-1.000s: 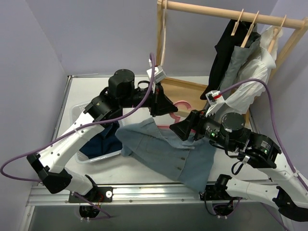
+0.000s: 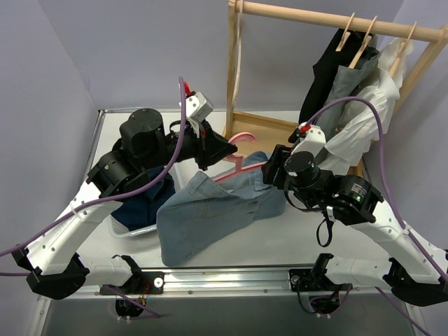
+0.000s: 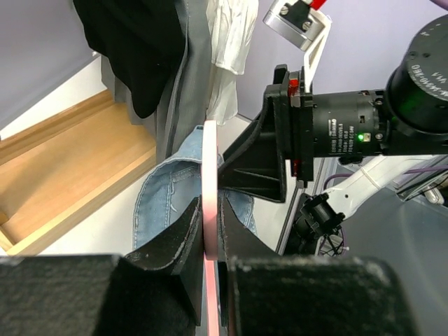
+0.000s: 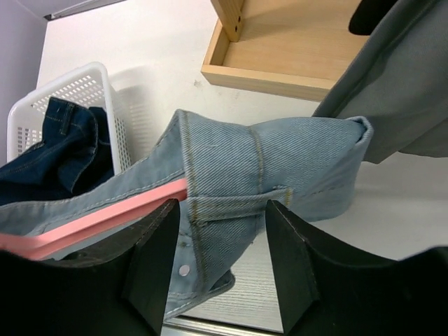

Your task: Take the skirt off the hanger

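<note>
The pink hanger (image 2: 246,141) is in my left gripper (image 2: 228,150), which is shut on it near the hook; the left wrist view shows it upright between the fingers. The light blue denim skirt (image 2: 210,217) hangs draped on the hanger's bar and droops toward the front left. My right gripper is at the bar's right end, over the skirt's waistband, its fingers part open with denim below and between them in the right wrist view; whether they touch it I cannot tell.
A white basket with dark denim (image 4: 73,140) stands at the left. The wooden rack (image 2: 329,17) with black, grey and white garments (image 2: 378,98) on hangers is at the back right, over a wooden tray (image 4: 280,49).
My left gripper has moved left with the hanger, and the skirt has swung and drawn leftward with it. My right gripper has risen and shifted slightly, staying at the hanger's right end.
</note>
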